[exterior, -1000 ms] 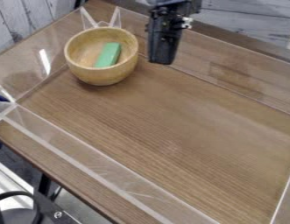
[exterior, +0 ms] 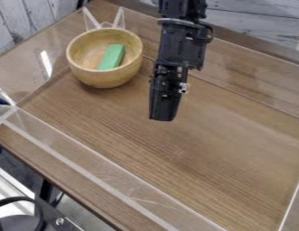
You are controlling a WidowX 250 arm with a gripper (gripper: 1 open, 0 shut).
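Observation:
My gripper (exterior: pixel 163 112) hangs over the middle of the wooden table, pointing down, its dark fingers close together with nothing visible between them. To its upper left sits a round wooden bowl (exterior: pixel 88 72) with a green block (exterior: pixel 112 56) inside.
The wooden table (exterior: pixel 200 171) is clear in front and to the right. A pale plank wall (exterior: pixel 260 18) runs along the back. Black cables (exterior: pixel 19 207) lie at the lower left, and a small blue item sits at the left edge.
My gripper has moved down and toward the front of the table, away from the back beside the bowl. The bowl and block look unmoved.

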